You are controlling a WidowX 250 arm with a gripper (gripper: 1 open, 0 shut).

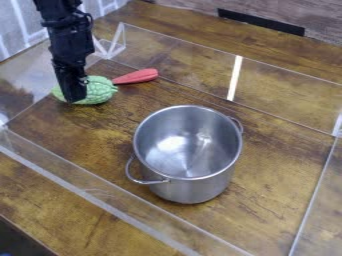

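My black gripper (75,82) is at the upper left, its fingertips down at a pale green, bumpy object (94,90) lying on the wooden table; it looks shut, and I cannot make out anything between its fingers. A red, elongated object (136,76) lies just right of the green one. A large steel pot (187,155) with two loop handles stands at the centre right.
Clear plastic edging runs along the left and front of the wooden table (267,90). A white strip (235,78) lies at the upper right. The right and back of the table are otherwise clear.
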